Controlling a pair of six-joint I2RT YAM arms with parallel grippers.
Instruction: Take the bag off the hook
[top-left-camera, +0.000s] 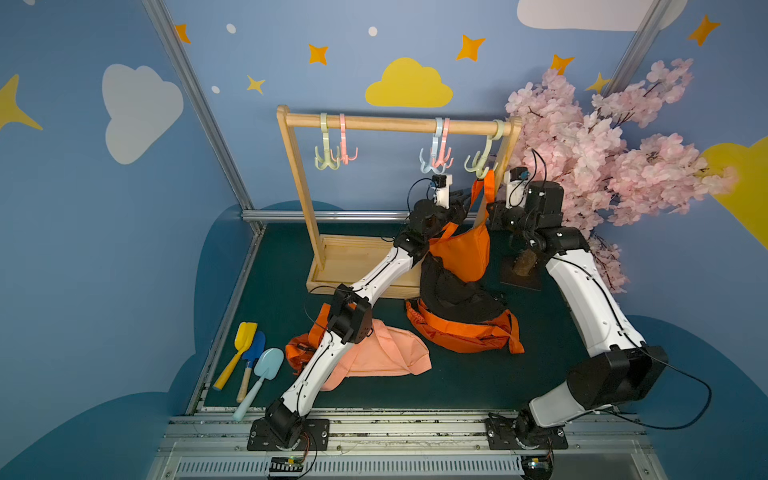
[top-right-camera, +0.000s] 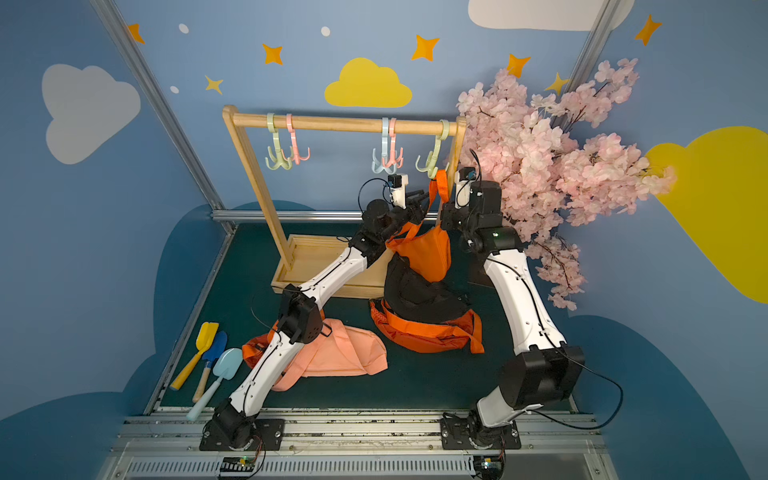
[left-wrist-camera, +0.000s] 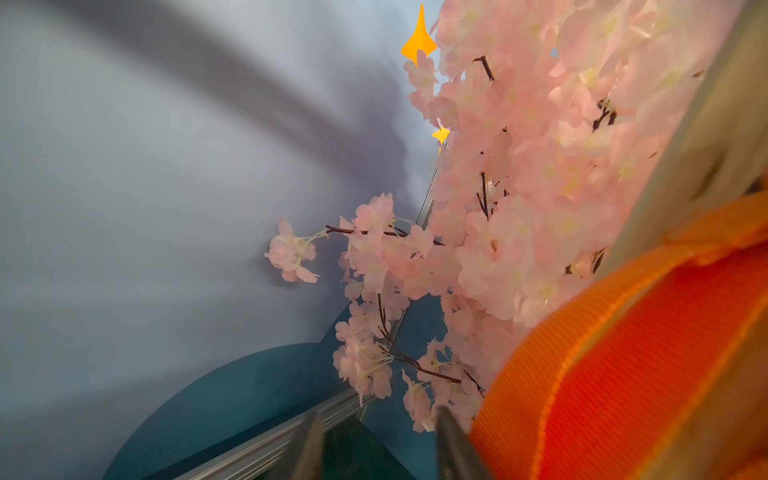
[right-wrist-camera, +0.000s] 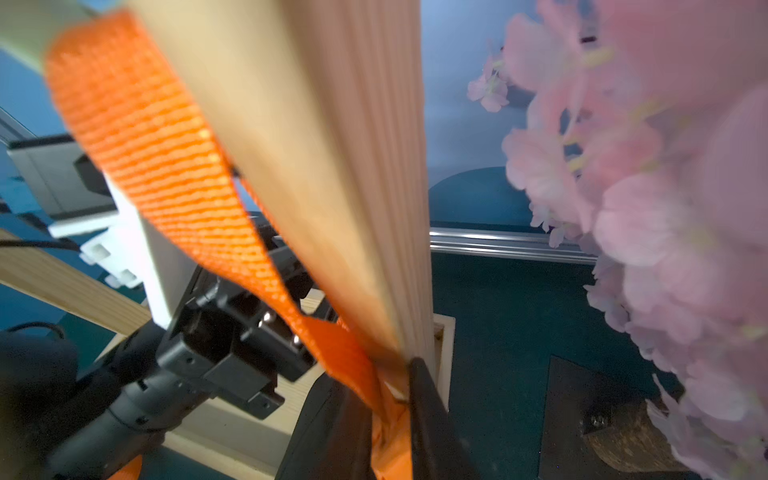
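An orange bag hangs at the rack's right end, its strap reaching up to a pale green hook. In the right wrist view the strap still loops over the hook at the upper left. Low on that strap, my right gripper is shut, orange webbing between its fingers beside the wooden post. My left gripper is part open, its fingers apart and no cloth visible between them. Orange webbing passes just right of it. The top views partly hide the left fingertips against the strap.
The wooden rack holds several other empty hooks. Pink blossoms crowd the right side. A black-and-orange bag, a pink bag and toy shovels lie in front. Bare floor shows at the front right.
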